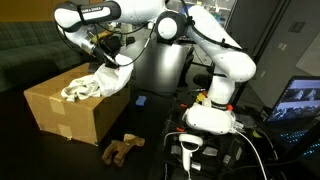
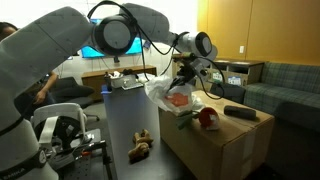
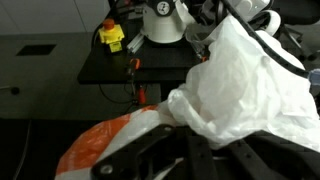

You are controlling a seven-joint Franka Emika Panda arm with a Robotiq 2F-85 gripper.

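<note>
A thin white plastic bag (image 1: 112,76) hangs from my gripper (image 1: 110,61) by the right edge of the cardboard box (image 1: 83,122). In the wrist view, white crumpled film (image 3: 240,80) with an orange patch (image 3: 95,147) rises from between the dark fingers, which look shut on it. From the other side, the bag (image 2: 168,93) spreads out beside and partly over the box top, with red-orange print on it. Exactly where the fingertips pinch the film is hidden.
Pale cloth (image 1: 82,89) lies on the box. A red item (image 2: 209,118) and a dark block (image 2: 240,112) also rest there. A brown toy-like object (image 1: 122,149) lies on the dark table, which has free room right of the box.
</note>
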